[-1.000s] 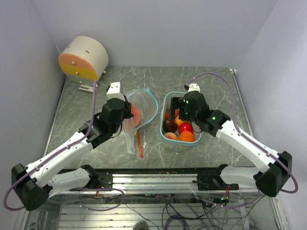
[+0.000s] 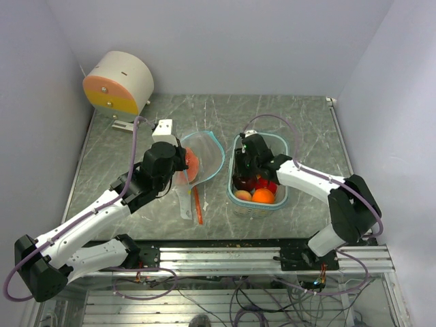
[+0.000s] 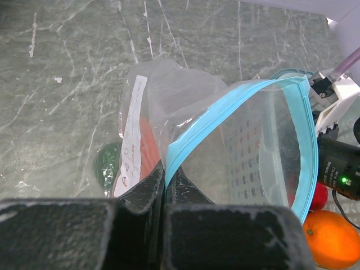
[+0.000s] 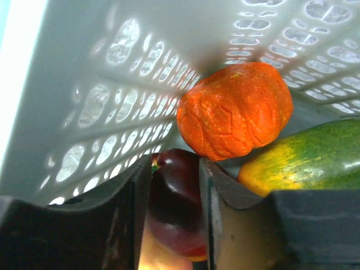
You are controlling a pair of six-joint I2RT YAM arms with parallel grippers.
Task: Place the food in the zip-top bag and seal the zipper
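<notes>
The clear zip top bag [image 3: 185, 101] lies on the table with its blue zipper rim [image 3: 236, 104] spread wide. My left gripper is shut on that rim at one side. Inside the bag an orange-red food item [image 2: 192, 165] shows through the plastic; a dark green one [image 3: 107, 166] shows too. My right gripper reaches down into the basket [image 2: 285, 197], its fingers part open on either side of a dark purple, glossy food [image 4: 177, 199]. Whether both pads touch it I cannot tell.
Around the dark food in the basket sit an orange-red lumpy item [image 4: 236, 109], a green-yellow one [image 4: 315, 157], a red one [image 2: 267, 184], an orange [image 2: 263, 196] and a peach-like fruit [image 2: 243, 195]. An orange strip [image 2: 198, 204] lies by the bag. A rounded box [image 2: 119, 85] stands at back left.
My right gripper has moved left and down into the basket, over the dark food. The left arm and the bag stay nearly still.
</notes>
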